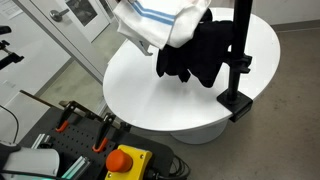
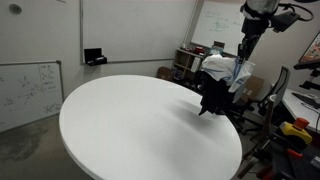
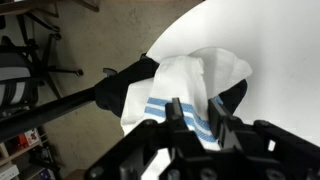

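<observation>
A white cloth with blue stripes [image 1: 165,22] hangs with a black cloth [image 1: 197,55] under my gripper, above the table. From the other exterior view, the white cloth [image 2: 222,68] rises above the black one [image 2: 213,98] near the table's right edge. My gripper [image 2: 241,60] points down close to the striped cloth. Seen from the wrist, the open gripper has its fingertips over the blue-striped part of the white cloth [image 3: 182,78]. Whether the fingertips touch the fabric I cannot tell. Dark fabric [image 3: 130,80] shows on both sides of the white cloth.
The round white table [image 1: 140,95] is bare across its front and left. A black upright pole with a clamp [image 1: 236,95] stands at its edge beside the cloths. A yellow box with a red button [image 1: 122,162] sits in front, off the table.
</observation>
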